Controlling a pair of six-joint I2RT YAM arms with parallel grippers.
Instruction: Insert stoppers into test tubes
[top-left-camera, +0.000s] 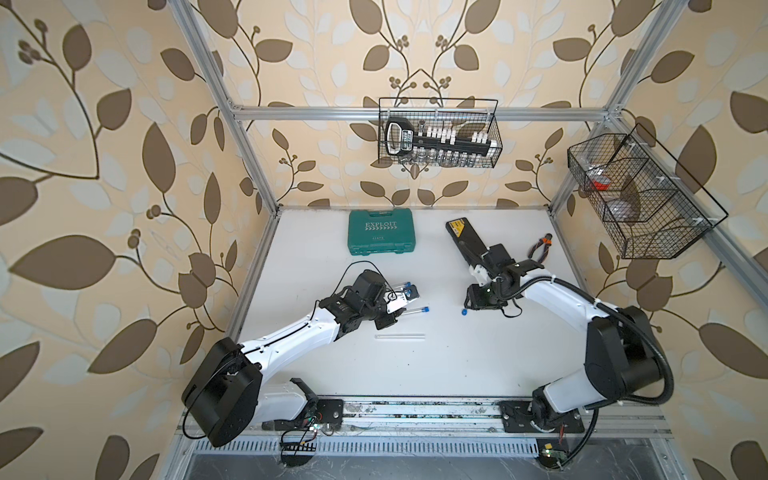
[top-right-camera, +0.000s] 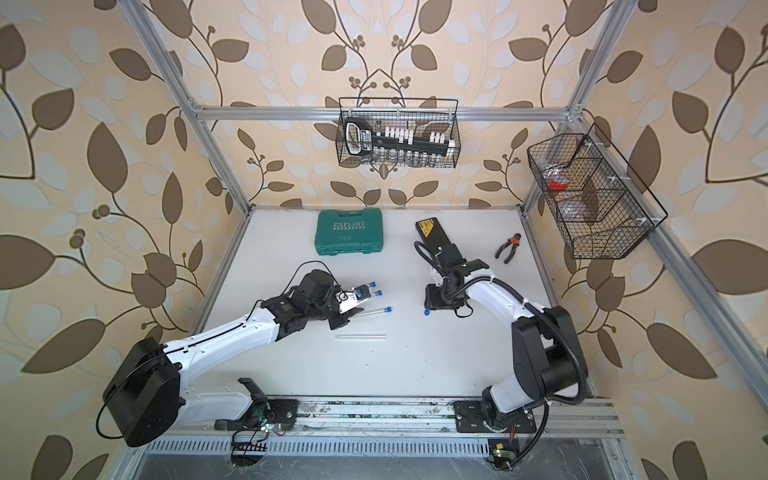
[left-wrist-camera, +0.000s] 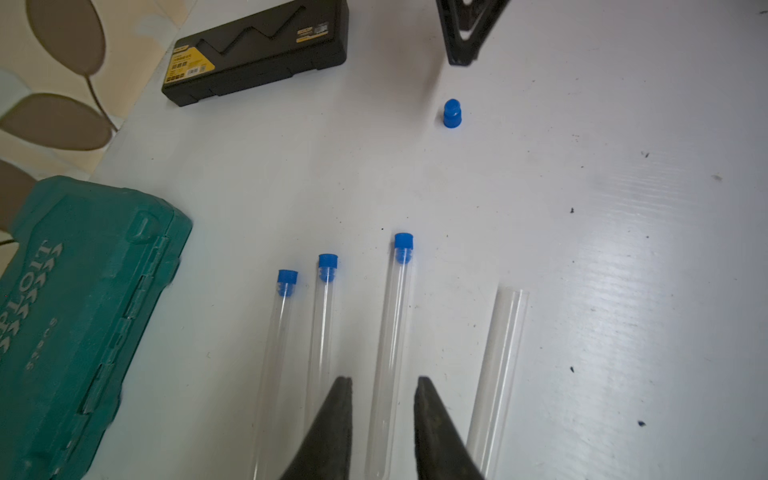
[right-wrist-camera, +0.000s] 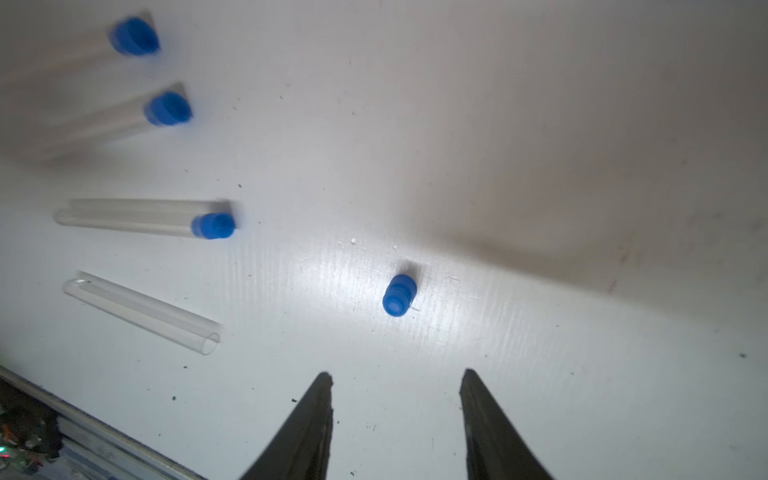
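A loose blue stopper (right-wrist-camera: 399, 295) lies on the white table, ahead of my right gripper, whose fingers stand apart with nothing between them. One clear test tube without a stopper (right-wrist-camera: 144, 310) rests at the near side. Three other tubes carry blue stoppers: the nearest stoppered tube (left-wrist-camera: 390, 352), a middle stoppered tube (left-wrist-camera: 321, 344) and the far stoppered tube (left-wrist-camera: 273, 368). My left gripper is open above these tubes, its fingers empty. The lower ends of the tubes are cut off in the left wrist view.
At the back stand a green case (top-left-camera: 381, 232) and a black box (top-left-camera: 468, 241). Pliers (top-right-camera: 508, 247) lie at the back right. Wire baskets (top-left-camera: 438, 134) hang on the frame above. The front of the table is otherwise clear.
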